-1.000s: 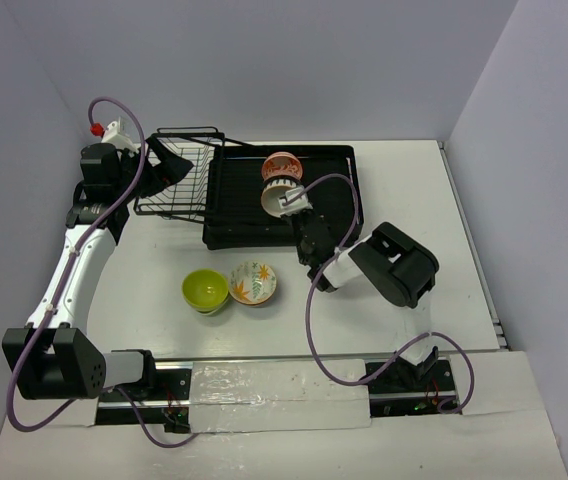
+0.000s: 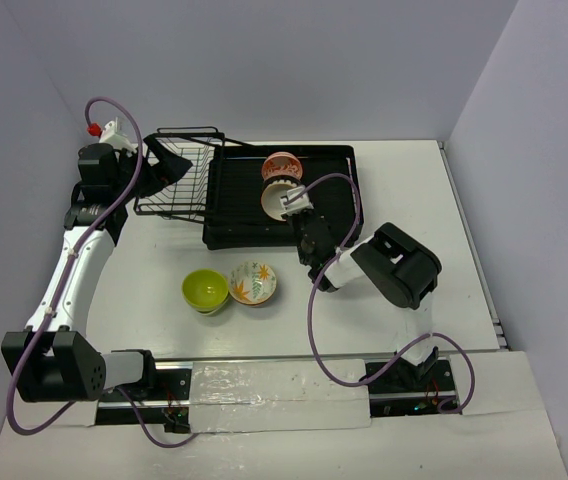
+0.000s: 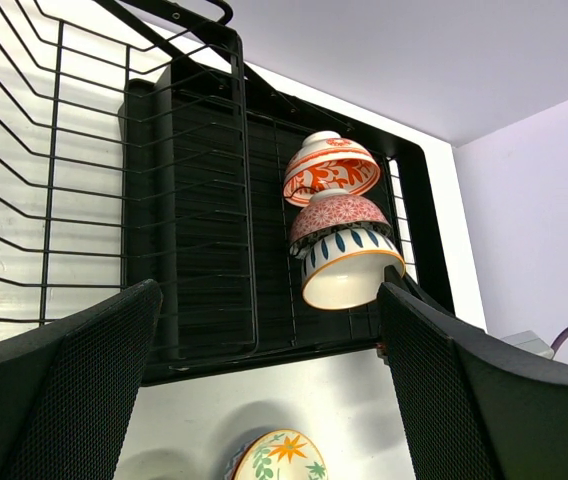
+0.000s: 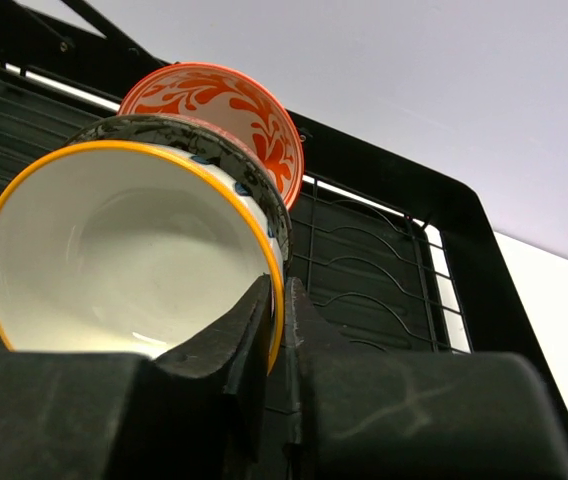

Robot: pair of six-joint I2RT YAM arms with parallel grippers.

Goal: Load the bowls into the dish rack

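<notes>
In the dish rack, bowls stand on edge in a row: an orange-patterned bowl, a pink-patterned bowl and a white, blue-leafed bowl in front. My right gripper is shut on the white bowl's orange rim, at its right side. My left gripper hangs open over the rack's left wire section, empty. On the table before the rack are green bowls and a floral bowl.
The wire shelf on the rack's left is empty. The table is clear at front right and behind the right arm; walls bound the back and sides.
</notes>
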